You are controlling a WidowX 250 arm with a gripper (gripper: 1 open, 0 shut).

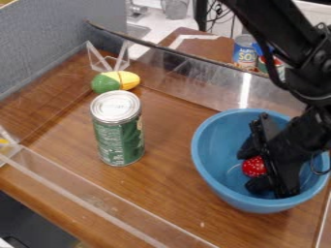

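Note:
My black gripper (256, 170) reaches down from the upper right into a blue bowl (218, 147) on the right of the wooden tray. It is shut on a red object (254, 167) low inside the bowl, which its fingers partly cover. Whether the red object touches the bowl's bottom I cannot tell.
A tall green can (118, 129) stands left of the bowl. A yellow-and-green toy (120, 79) lies behind it. Clear walls edge the wooden surface (168, 194). Cans (246, 53) stand beyond the back wall.

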